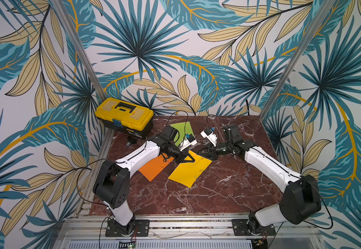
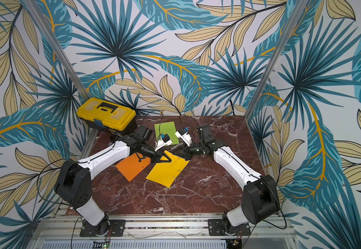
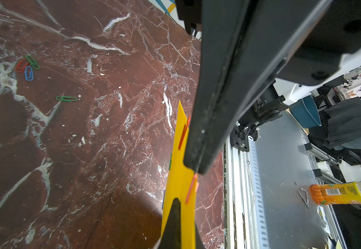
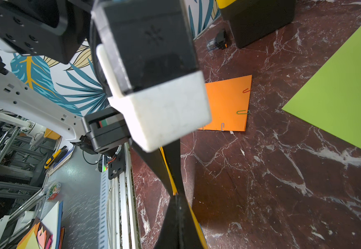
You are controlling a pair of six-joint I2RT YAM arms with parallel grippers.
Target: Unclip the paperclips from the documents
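Note:
A yellow document (image 1: pixel 188 174) hangs between my grippers, with paperclips along its right edge. In the left wrist view it is edge-on, with red clips (image 3: pixel 183 134) beside the fingers. My left gripper (image 1: pixel 190 159) is at its upper left, shut on the document's edge. My right gripper (image 1: pixel 201 151) is at its upper right, shut with the thin yellow sheet at its fingers. An orange document (image 4: pixel 226 101) with several clips lies on the table to the left, and a green one (image 4: pixel 334 91) lies behind. Several loose paperclips (image 3: pixel 26 66) lie on the table.
A yellow and black toolbox (image 1: pixel 124 116) stands at the back left, with a small black object (image 4: pixel 219 39) beside it. The marble tabletop (image 1: pixel 226 191) is clear at the front and right.

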